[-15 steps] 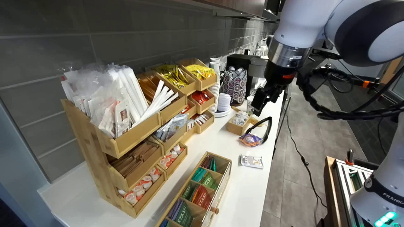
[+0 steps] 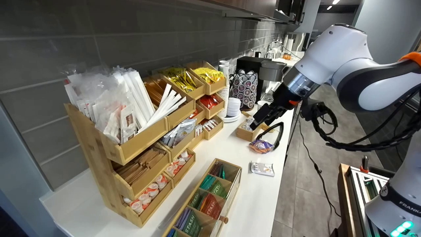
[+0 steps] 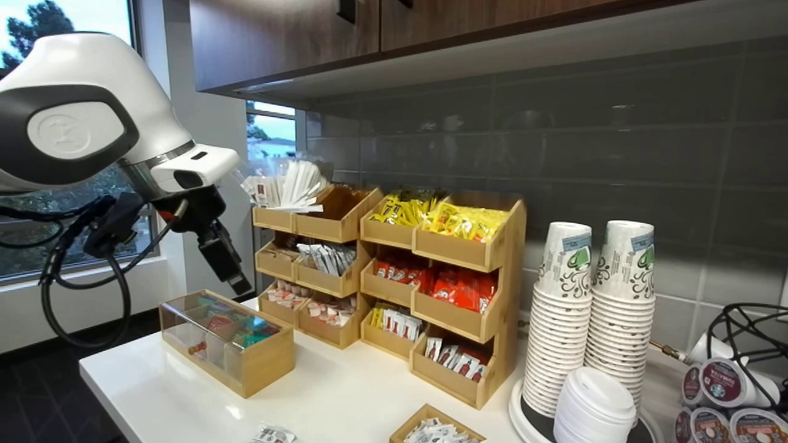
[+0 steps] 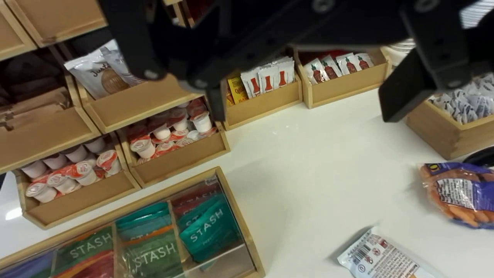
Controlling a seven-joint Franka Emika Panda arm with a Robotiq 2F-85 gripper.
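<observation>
My gripper stands open above the counter, its two dark fingers wide apart in the wrist view with only air between them. Beyond that gap show small bins of sauce packets (image 4: 266,85) and bare white countertop. In exterior view 1 the gripper (image 2: 258,120) points down and to the left, over the area of a small wooden box of white packets (image 2: 246,133), which it partly covers. Exterior view 2 has the gripper (image 3: 237,284) hanging tilted in front of the shelf, near the tea box (image 3: 269,362).
A tiered wooden organizer (image 2: 136,189) of condiments and creamers lines the wall. On the counter lie a silver snack packet (image 2: 262,169) and a purple bag of carrots (image 2: 261,146). Stacked paper cups (image 3: 558,347) stand farther along. Open counter lies between the organizer and the packet.
The arm has swung and tilted, bringing the gripper left in exterior view 1, closer to the organizer. Objects on the counter look unmoved.
</observation>
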